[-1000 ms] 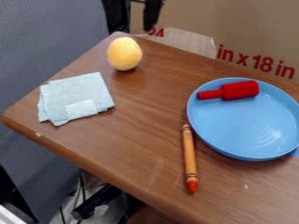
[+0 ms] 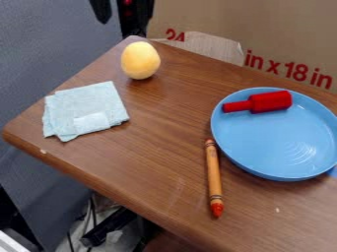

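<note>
My gripper [image 2: 121,12] is only partly in view at the top left, a dark shape cut off by the frame's edge, above and behind a yellow egg-shaped object [image 2: 140,60]; whether it is open or shut is unclear. A folded pale blue cloth [image 2: 85,110] lies on the left of the table. An orange crayon [image 2: 214,178] lies in front, beside a blue plate [image 2: 274,148], which holds a red cylinder with a handle [image 2: 269,101], like a small rolling pin.
The wooden table [image 2: 145,167] has bare room in its middle and front. A cardboard box [image 2: 250,34] stands along the back. The table's left edge drops to a grey area.
My gripper moved left. The objects on the table have not moved.
</note>
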